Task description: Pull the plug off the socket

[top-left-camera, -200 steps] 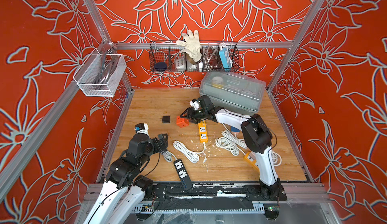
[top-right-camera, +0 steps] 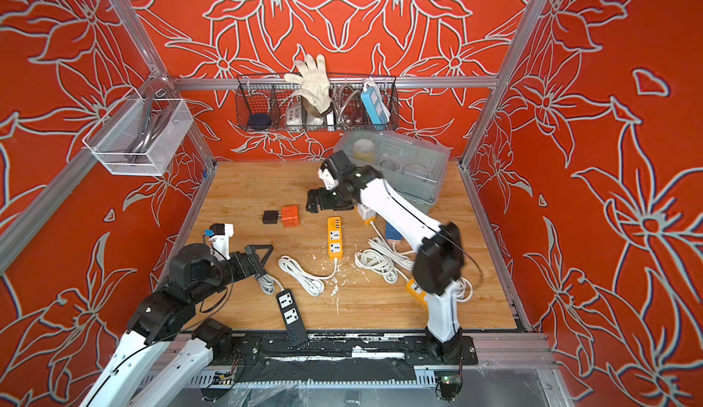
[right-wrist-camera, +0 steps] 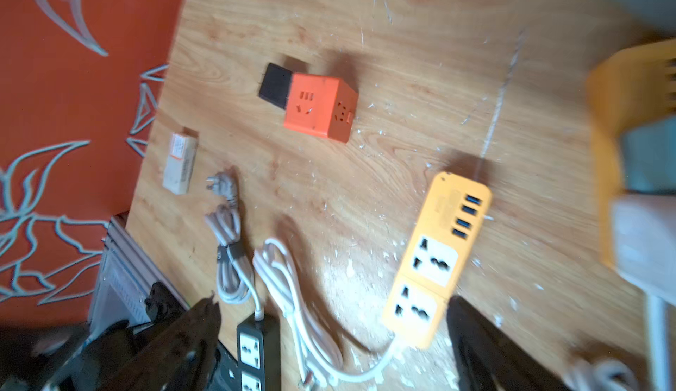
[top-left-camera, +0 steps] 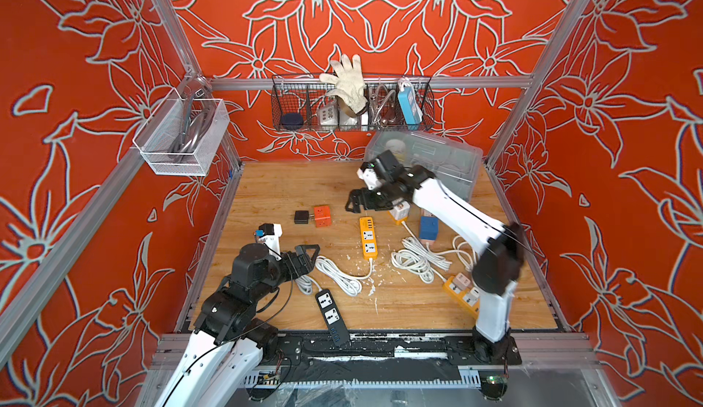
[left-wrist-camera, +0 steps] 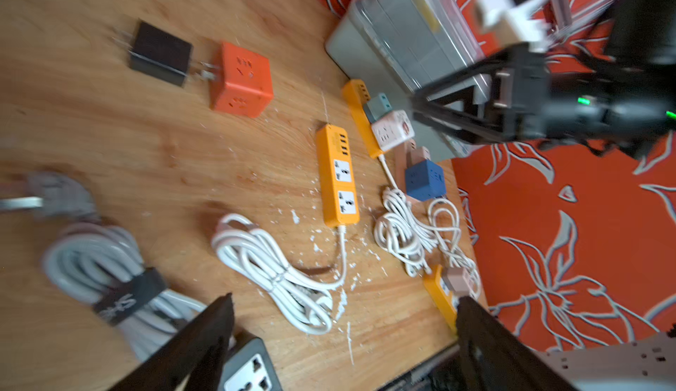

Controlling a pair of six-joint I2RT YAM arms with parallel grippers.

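Note:
The orange cube socket (left-wrist-camera: 241, 80) rests on the table at the back left. Its pins point toward a black plug block (left-wrist-camera: 160, 53), whose own pins face away; a small gap separates the two in the left wrist view. Up and to the right of the cube hangs my right gripper (top-left-camera: 354, 200), open and empty. My left gripper (top-left-camera: 315, 251) is open too, low at the front left, with nothing between its fingers. A yellow power strip (right-wrist-camera: 438, 260) lies mid-table with its outlets free. Another yellow strip (left-wrist-camera: 359, 95) carries plugs, including a white one (left-wrist-camera: 393, 130).
Coiled white cables (top-left-camera: 419, 262) cover the right half. A blue block (left-wrist-camera: 424, 180) sits near them. At the back right stands a clear lidded box (top-left-camera: 457, 169). A black strip (top-left-camera: 331, 317) lies at the front. Bare wood surrounds the orange cube.
The orange cube has shifted left, nearer the black block. My right gripper was at the cube about a second ago and has since moved away right. The left gripper's fingers have spread apart.

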